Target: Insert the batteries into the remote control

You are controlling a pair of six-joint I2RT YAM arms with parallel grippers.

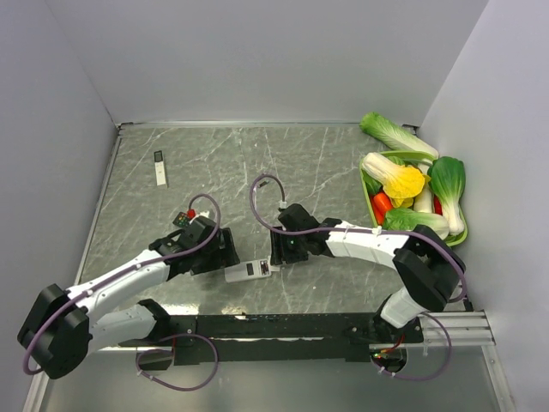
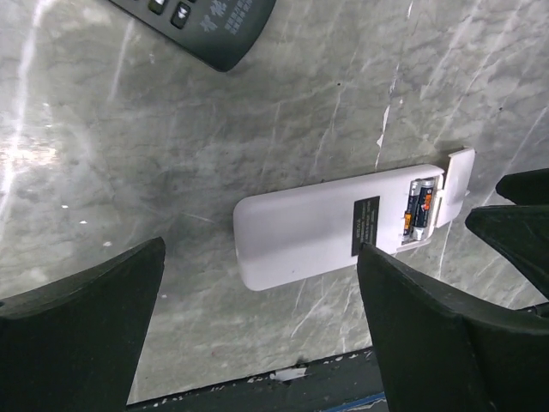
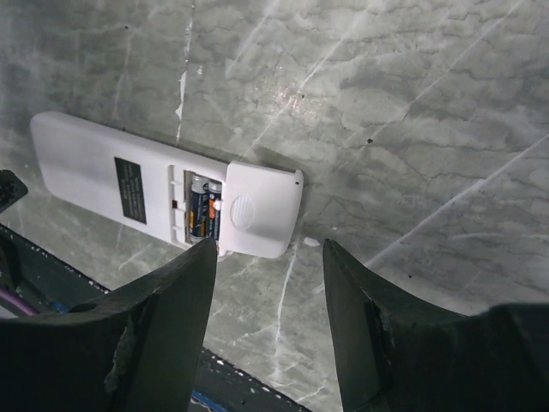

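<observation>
The white remote lies back side up near the table's front edge. In its open compartment sit two batteries, side by side. A white cover overlaps the compartment's outer end and reaches past the end of the remote. My right gripper is open by that cover, its fingertips apart and nothing held; in this view one fingertip appears near the cover's lower edge, but contact cannot be judged. At the remote's other end, my left gripper stands wide open and empty, with the body between its fingers in view.
A black remote lies behind the left gripper. Farther back are a slim white-and-black item and a small dark object. A green vegetable basket occupies the right side. The back middle is mostly clear.
</observation>
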